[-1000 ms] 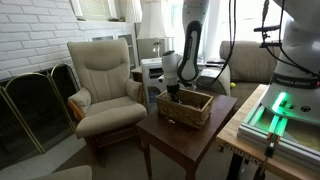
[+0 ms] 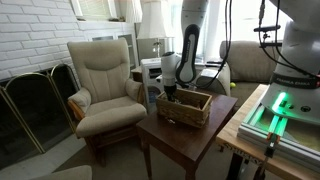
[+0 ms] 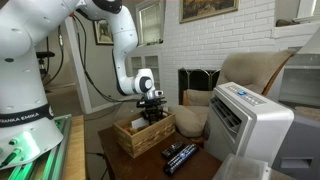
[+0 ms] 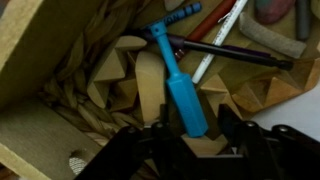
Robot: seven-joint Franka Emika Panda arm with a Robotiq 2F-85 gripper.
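Observation:
A blue tool (image 4: 183, 92) with a thick flat handle lies across other items inside the basket. In the wrist view the fingers of my gripper stand apart on either side of that handle's lower end, with gaps showing beside it. Whether either finger touches it, I cannot tell. Seen from outside, my gripper (image 2: 170, 91) reaches down into the wicker basket (image 2: 186, 111), which rests on the dark wooden table. From the other side, the basket's near wall (image 3: 150, 138) hides the fingertips.
Several wooden blocks (image 4: 110, 68), pens and a dark rod (image 4: 235, 51) crowd around the blue tool. The basket wall (image 4: 40, 40) is close on the left. Black objects (image 3: 180, 158) lie on the table outside the basket. An armchair (image 2: 105, 85) stands beyond the table.

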